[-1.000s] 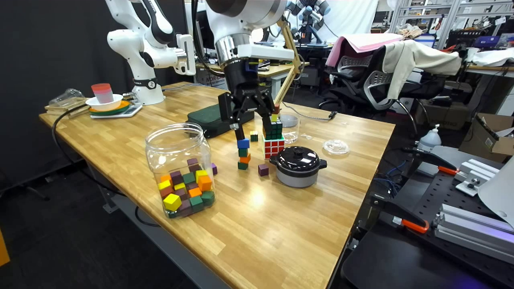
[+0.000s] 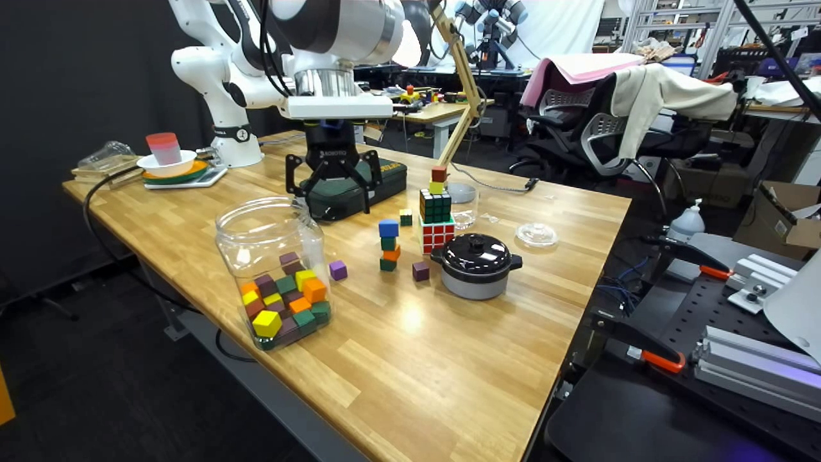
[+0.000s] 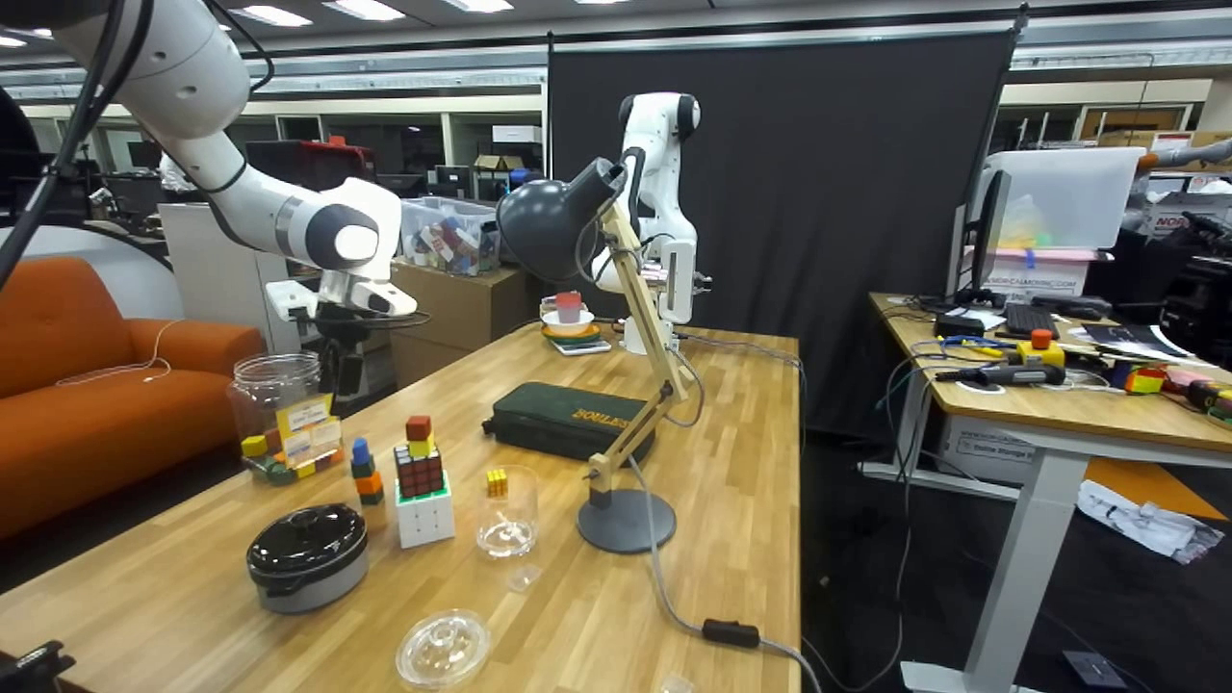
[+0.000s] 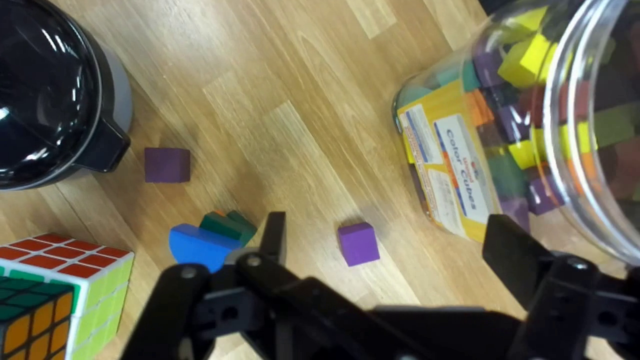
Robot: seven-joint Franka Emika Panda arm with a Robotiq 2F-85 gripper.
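Note:
My gripper (image 2: 334, 201) is open and hangs above the table behind the clear jar (image 2: 270, 231), with nothing held. In the wrist view, a purple cube (image 4: 358, 243) lies on the table below, between my spread fingers. The jar, with several colored wooden cubes inside, is just right of it there, and my right finger (image 4: 517, 258) overlaps the jar's label side. A small stack with a blue block (image 4: 201, 246) on top stands near my left finger (image 4: 274, 235), which partly hides it. A dark maroon cube (image 4: 167, 165) sits by the black-lidded pot (image 4: 45, 90).
A larger tower of puzzle cubes (image 2: 437, 231), topped by small blocks, stands beside the pot. Behind it are a clear cup (image 3: 508, 520), a glass lid (image 3: 444, 649) and the desk lamp (image 3: 627, 520). A dark green case (image 2: 362, 192) lies behind my gripper. The front table area is clear.
My gripper has moved left in exterior view 1, from over the blue-topped stack to near the jar. The jar has shifted slightly left, leaving the purple cube in fuller view.

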